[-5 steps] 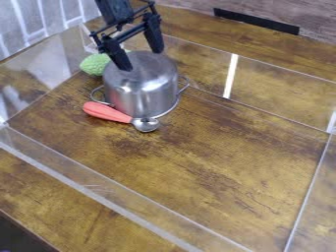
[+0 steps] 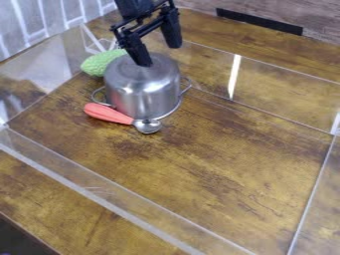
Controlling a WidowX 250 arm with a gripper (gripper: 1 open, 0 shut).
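A shiny steel pot (image 2: 143, 90) with side handles stands upside down or lidded on the wooden table, left of centre. My black gripper (image 2: 153, 45) hangs just over its top, its fingers spread open; whether they touch the pot is hard to tell. A red-handled utensil (image 2: 109, 113) with a metal scoop end lies at the pot's front left. A green textured object (image 2: 98, 62) is partly hidden behind the pot's left side.
The wooden table (image 2: 226, 179) is clear to the right and front. Clear strips or panels edge the left and front, and a white rack (image 2: 40, 20) is at the back left.
My gripper has shifted slightly to the right and changed its tilt over the pot. The pot and utensil look unmoved.
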